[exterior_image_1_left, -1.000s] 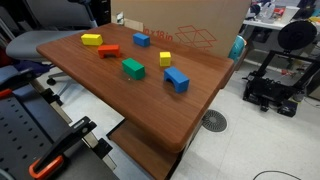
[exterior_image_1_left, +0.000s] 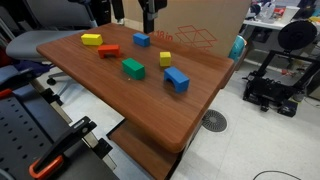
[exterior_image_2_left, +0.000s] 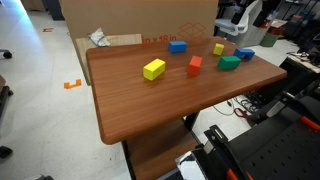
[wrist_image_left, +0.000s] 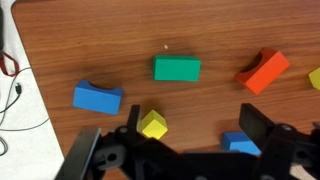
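Open and empty, my gripper (exterior_image_1_left: 133, 22) hangs above the far part of the wooden table at the top of exterior view 1. Its dark fingers also show along the bottom of the wrist view. Below it lie a green block (wrist_image_left: 177, 68), a red block (wrist_image_left: 264, 70), a small yellow block (wrist_image_left: 153, 124) and two blue blocks, one at left (wrist_image_left: 97, 97) and one by the right finger (wrist_image_left: 240, 142). Another yellow block (exterior_image_1_left: 92, 39) sits at the table's left end. All the blocks are apart from one another.
The table's (exterior_image_1_left: 180, 115) near right part is bare. A large cardboard panel (exterior_image_1_left: 200, 25) stands along its back edge. Black equipment (exterior_image_1_left: 275, 92) and a cable (exterior_image_1_left: 275, 172) lie on the floor to the right.
The gripper has come into view over the table at the top of exterior view 1, where its fingers did not show before. The blocks have stayed where they were.
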